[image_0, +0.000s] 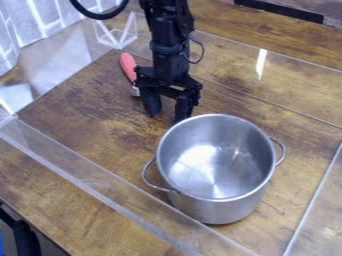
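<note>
A black robot arm reaches down from the top centre to its gripper (168, 100), low over the wooden table behind the pot. A red object (128, 66) with a pale lower end lies just left of the gripper, partly hidden by it. A large steel pot (214, 165) with two side handles stands empty at the front right. The gripper's two dark fingers are apart, so it is open.
The wooden table (80, 120) is bare to the left and at the right. Clear plastic walls run along the left, front and right edges. A dark object sits at the bottom left corner.
</note>
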